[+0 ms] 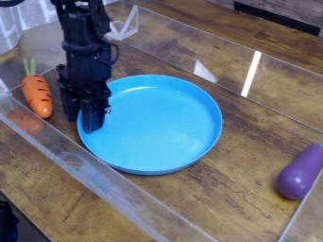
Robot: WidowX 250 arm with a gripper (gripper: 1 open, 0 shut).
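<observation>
My gripper (83, 95) reaches down at the left rim of a round blue plate (151, 124), its dark fingertips low beside or over that rim; whether it is open or shut I cannot make out. An orange toy carrot (38, 95) with a pale green top lies just left of the gripper, pointing lengthwise toward the front.
A purple eggplant (299, 172) lies at the right on the wooden table (240, 151). Clear transparent walls border the area at the back, front left and right. Bare table lies between plate and eggplant.
</observation>
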